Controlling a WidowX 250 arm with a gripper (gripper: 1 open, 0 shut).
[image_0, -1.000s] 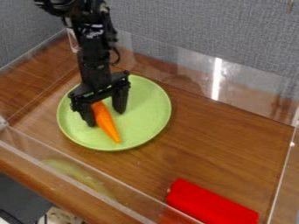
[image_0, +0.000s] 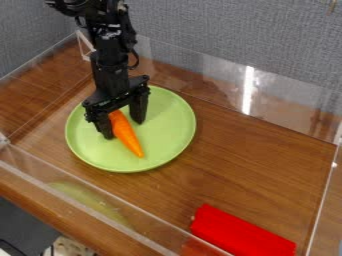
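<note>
An orange carrot (image_0: 127, 137) lies on a green plate (image_0: 170, 143) in the left middle of the view. My black gripper (image_0: 118, 112) is down over the plate, its fingers on either side of the carrot's upper end. Whether the fingers press on the carrot or stand apart from it is hard to tell.
A long red block (image_0: 243, 231) lies at the front right. The wooden floor (image_0: 254, 165) right of the plate is clear. Transparent walls edge the area, with grey textured panels behind.
The gripper has shifted slightly over the carrot's upper end; the carrot's tip has moved very little. The plate and red block are where they were.
</note>
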